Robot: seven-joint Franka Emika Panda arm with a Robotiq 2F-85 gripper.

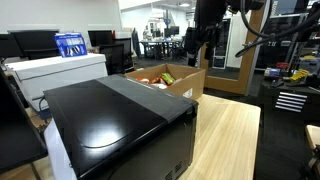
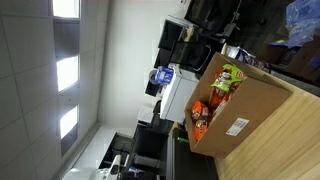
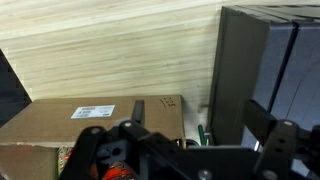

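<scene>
My gripper is open in the wrist view, its two dark fingers spread wide with nothing between them. In exterior view 1 the gripper [image 1: 199, 52] hangs in the air above the table, near the cardboard box [image 1: 189, 84] and beyond the black appliance-like box [image 1: 105, 108]. Several red, orange and green packets [image 2: 226, 76] lie inside the cardboard box [image 2: 241, 124]. From the wrist, that cardboard box [image 3: 60, 119] appears at lower left, while the black box [image 3: 252, 68] stands at the right.
Bare wooden tabletop [image 1: 225, 135] runs along the right side of the black box. A white container [image 1: 58, 76] with a blue-and-white package [image 1: 70, 44] on top stands behind it. Something slim and green [image 3: 201, 133] shows between the two boxes.
</scene>
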